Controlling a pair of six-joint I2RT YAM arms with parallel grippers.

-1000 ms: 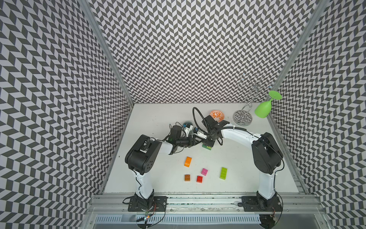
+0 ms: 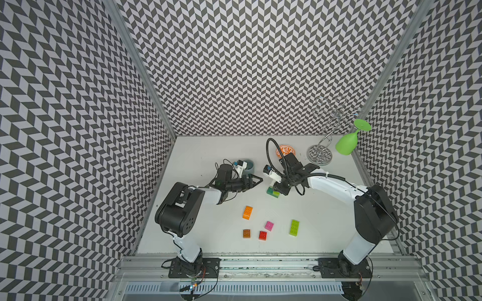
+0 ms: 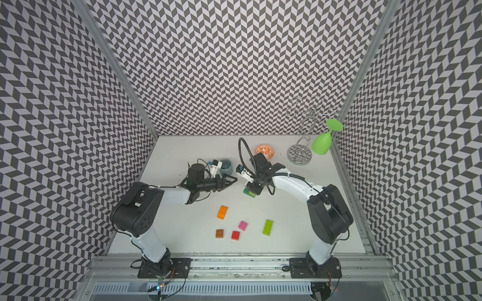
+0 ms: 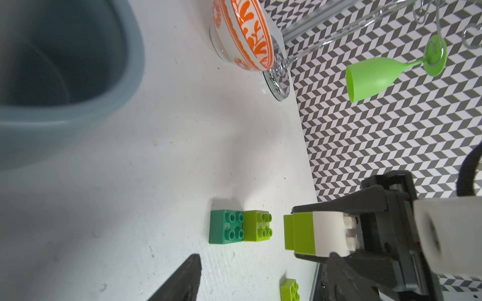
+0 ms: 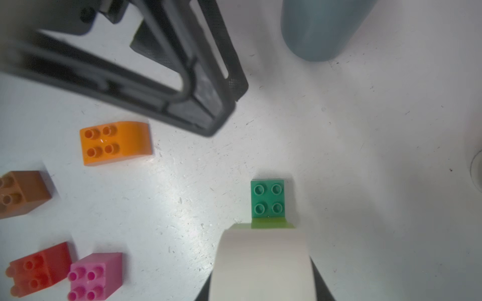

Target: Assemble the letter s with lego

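My left gripper (image 2: 253,181) stands open over the table left of centre, nothing between its fingers. To its right, my right gripper (image 2: 278,186) is shut on a block of white and lime bricks (image 4: 326,233), seen in the left wrist view. Below lie a teal brick (image 5: 267,198) and a lime brick (image 4: 256,224), side by side. Nearer the front are an orange brick (image 5: 115,143), a brown brick (image 5: 25,193), a red brick (image 5: 42,268), a pink brick (image 5: 98,276) and a long lime brick (image 2: 294,227).
A grey cup (image 5: 323,25) stands behind my left gripper. An orange-patterned bowl (image 2: 285,150), a chrome stand (image 2: 319,155) and a green goblet (image 2: 346,143) stand at the back right. The table's left side (image 2: 175,155) is clear.
The grippers have drawn apart: the left one back to the left, the right one rightward with the block in it. The loose front bricks have not moved.
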